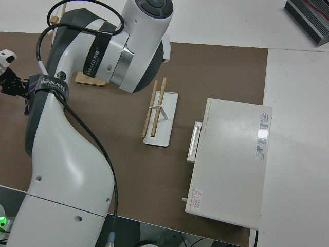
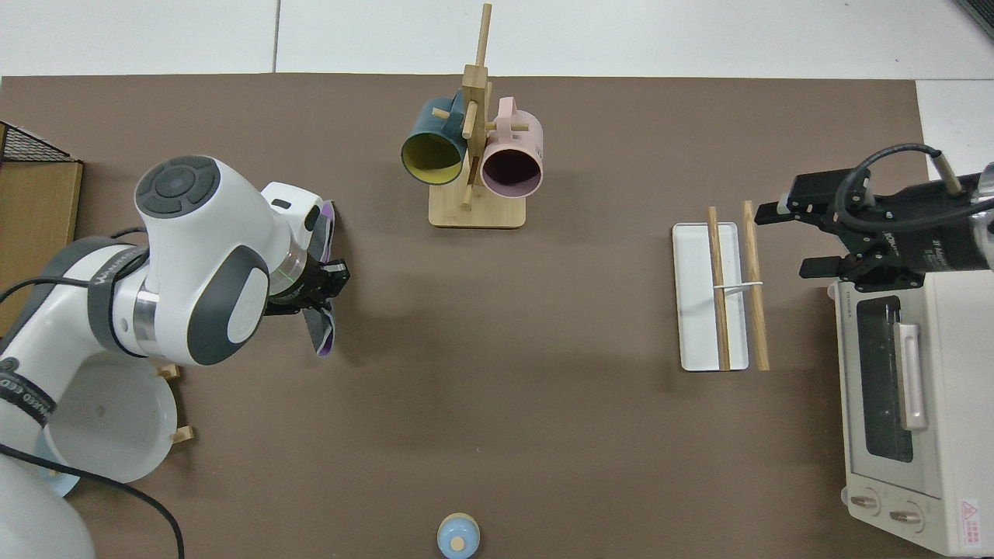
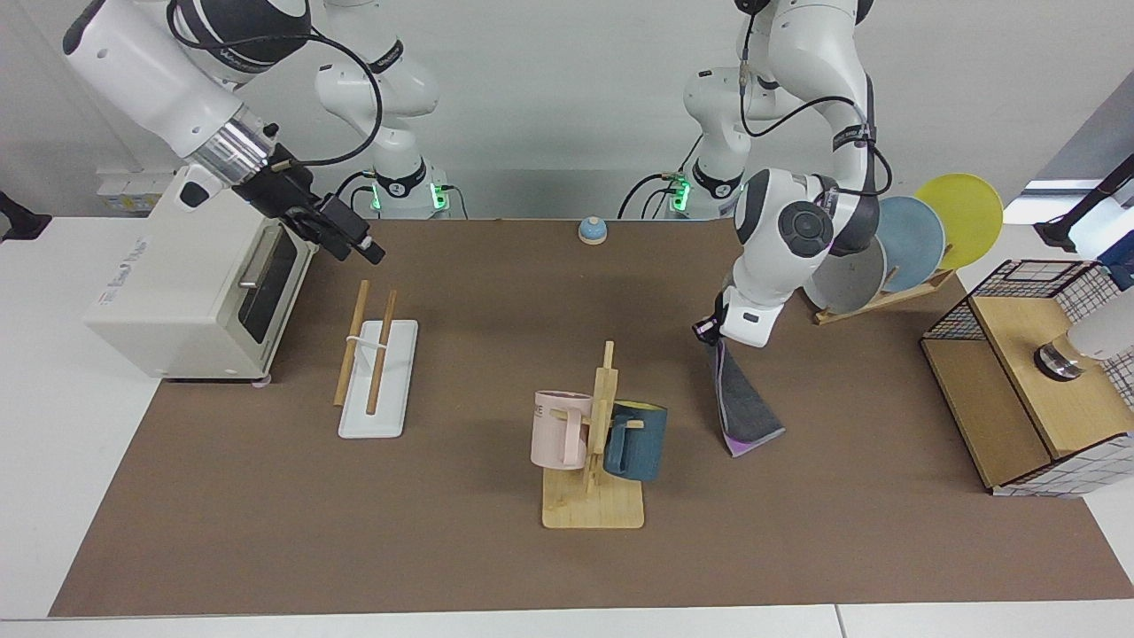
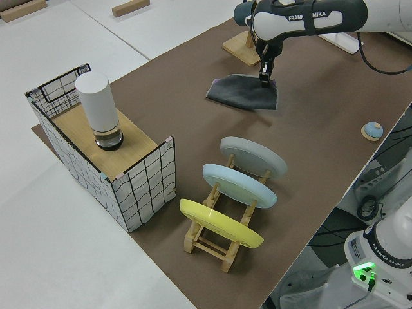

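Note:
My gripper on the arm by the plate rack (image 3: 708, 330) is low over a dark grey cloth with purple lining (image 3: 744, 404), which hangs or lies under it; the right camera view shows it spread beneath the fingertips, though whether it is held is unclear. My other gripper (image 2: 780, 241) hovers by the white oven, its two black fingers apart and empty. A wooden mug tree (image 2: 475, 210) holds a teal mug (image 2: 430, 149) and a pink mug (image 2: 512, 168).
A white stand with wooden bars (image 2: 692, 298), the oven (image 2: 960, 401), a plate rack with plates (image 4: 219, 222), a wire basket with bottle (image 4: 138, 199) and a small blue round object (image 2: 458, 536) border the clear middle.

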